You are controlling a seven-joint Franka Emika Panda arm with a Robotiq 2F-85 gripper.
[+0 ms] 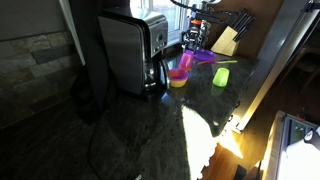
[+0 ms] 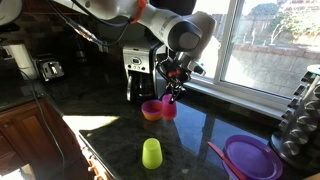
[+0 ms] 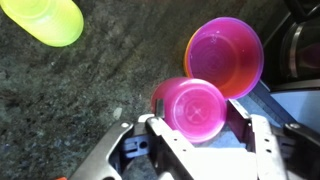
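A pink cup (image 3: 193, 108) stands upside down between the two fingers of my gripper in the wrist view, its closed base facing the camera. The fingers flank its rim on both sides; whether they press on it I cannot tell. From exterior view 2, the gripper (image 2: 174, 82) points down at the top of the pink cup (image 2: 169, 107). Right beside this cup is an orange and pink bowl-like cup (image 2: 152, 110), which looks like one nested in another. A yellow-green cup (image 2: 152, 153) stands apart, nearer the counter's front edge.
A purple plate (image 2: 250, 157) with a red utensil (image 2: 226, 160) on it lies to the right in exterior view 2. Behind the cups stands a coffee maker (image 1: 137, 52). A knife block (image 1: 229, 40) is at the far end. Much dark counter (image 1: 130, 145) is bare.
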